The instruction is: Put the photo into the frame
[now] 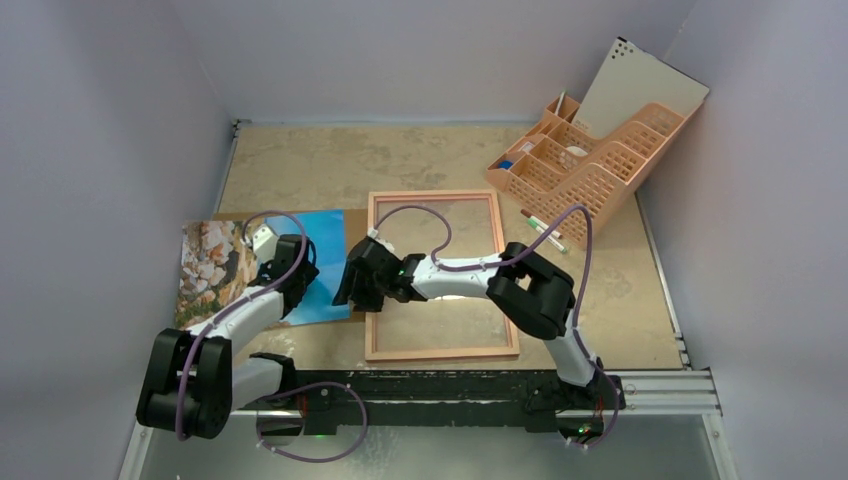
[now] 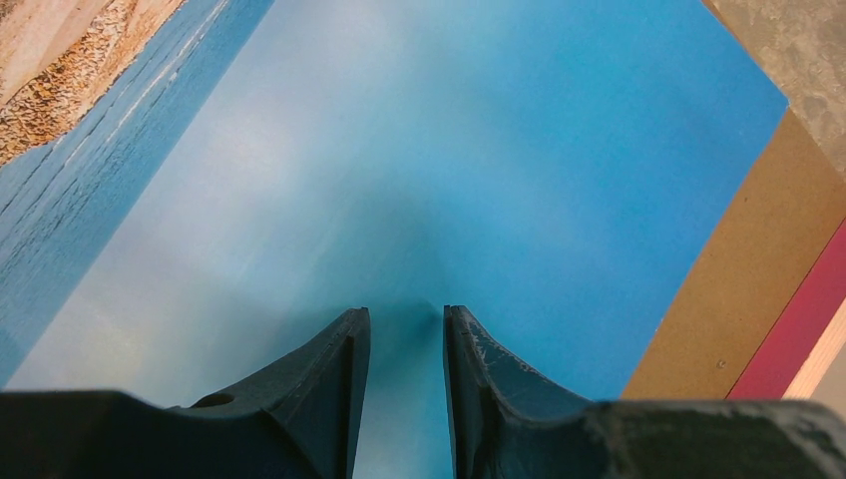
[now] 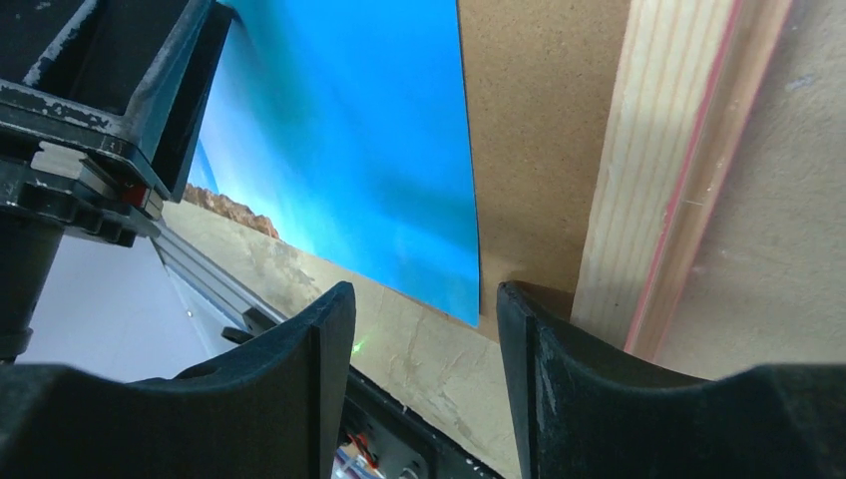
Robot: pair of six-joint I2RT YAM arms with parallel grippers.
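Note:
The photo, blue (image 1: 333, 283) on its right part and pale rocks on its left, lies flat over a brown board (image 1: 356, 229). To its right is the light wooden frame (image 1: 440, 353), its opening largely under my right arm. Low over the blue area, my left gripper has its fingertips a small gap apart, with only blue surface and a faint dark dimple showing between them; whether they pinch the photo is unclear. My right gripper is open above the strip where the photo's right edge, the board and the frame's left bar (image 3: 648, 150) meet.
An orange organizer (image 1: 600, 165) with a white panel (image 1: 640, 88) leaning in it stands at the back right. Two markers (image 1: 545, 235) lie before it. Free table remains behind the frame and to its right.

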